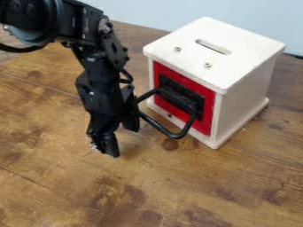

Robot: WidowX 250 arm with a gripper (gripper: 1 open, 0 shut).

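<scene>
A white wooden box (243, 84) with a slot on top and a red front panel (207, 124) stands at the right. A black U-shaped handle (178, 133) juts from the black fitting on that panel. My black gripper (104, 142) points down, low over the table, left of the handle. It is open, and I see nothing held between its fingers.
The wooden table (71, 195) is bare in front of and left of my gripper. A pale wall (272, 18) is behind the box.
</scene>
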